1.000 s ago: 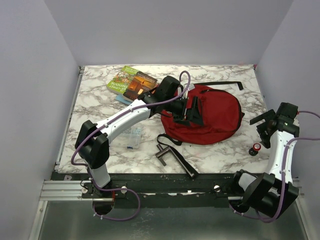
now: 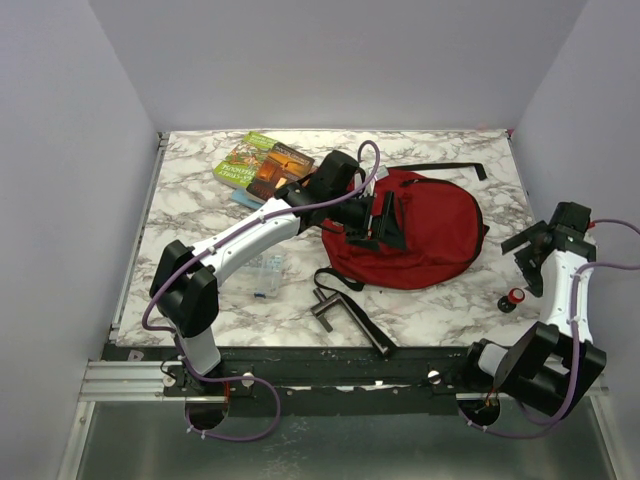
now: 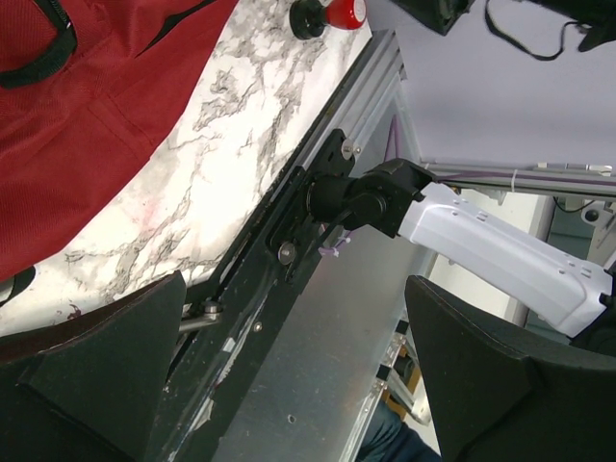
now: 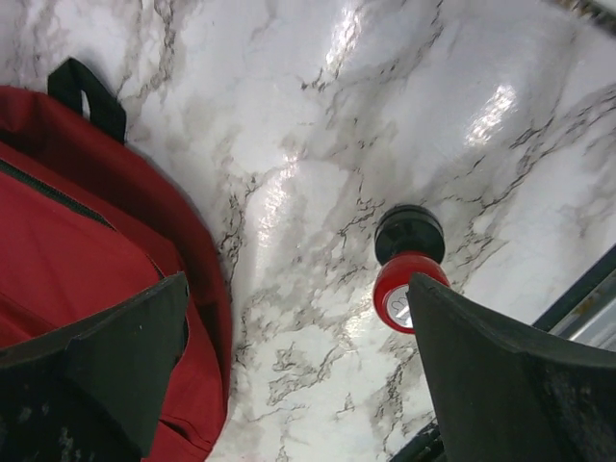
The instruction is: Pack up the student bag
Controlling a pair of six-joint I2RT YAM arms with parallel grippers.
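Observation:
The red bag (image 2: 425, 232) lies flat in the middle of the table, its black straps spread around it. Over its left part hovers my left gripper (image 2: 391, 222), open and with nothing between its fingers. A small bottle with a red cap and black base (image 4: 409, 274) lies on the marble tabletop to the right of the bag. My right gripper is open above the table close to this bottle; in the right wrist view one finger overlaps the bottle's red end. Bare tabletop shows between the right fingers, and the bag's edge appears at the left.
At the back left lie a green book (image 2: 245, 160) and a brown book (image 2: 282, 168), with a blue item (image 2: 246, 199) beside them. A clear plastic case (image 2: 264, 277) rests under the left arm. The table's left side is mostly free.
My right arm has shifted slightly, its forearm leaning a bit further right. The left arm, bag and other objects look unmoved.

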